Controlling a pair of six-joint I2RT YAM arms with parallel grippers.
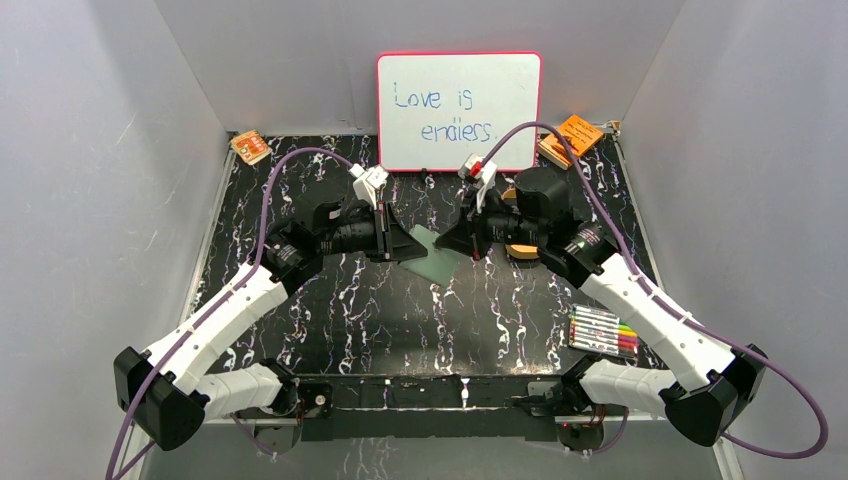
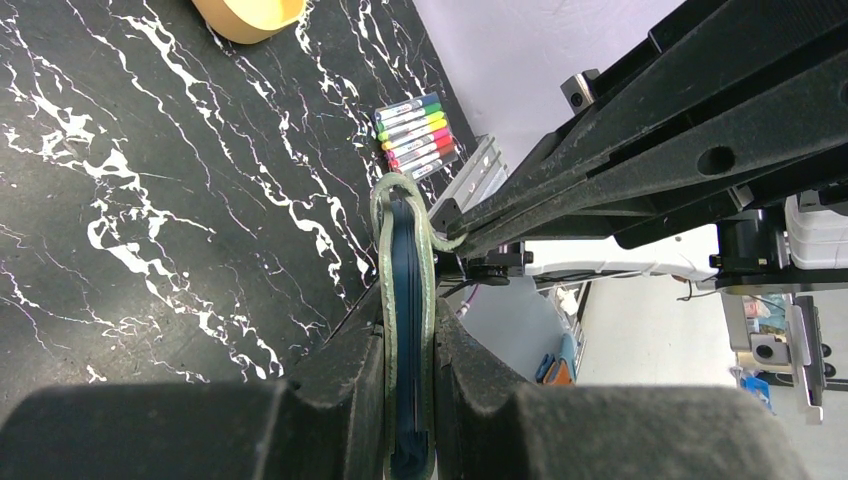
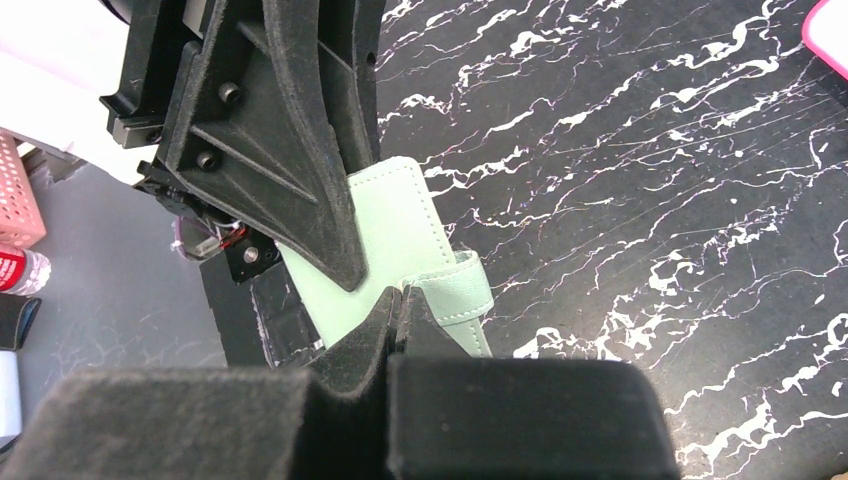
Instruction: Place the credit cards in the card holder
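Note:
A pale green card holder [image 1: 436,268] hangs in the air between the two arms. My left gripper [image 1: 422,252] is shut on it. Seen edge-on in the left wrist view, the holder [image 2: 386,260] has green covers and a dark blue inside [image 2: 405,300]. A short green strap [image 3: 456,287] wraps over its side in the right wrist view. My right gripper is shut, with its fingertips at the strap's free end; whether they pinch it I cannot tell. No separate credit card shows in any view.
A yellow round container [image 1: 522,250] stands behind the right arm. Coloured markers [image 1: 603,331] lie at the right front, and a whiteboard [image 1: 460,110] stands at the back. Orange books [image 1: 572,138] sit back right. The table's front middle is clear.

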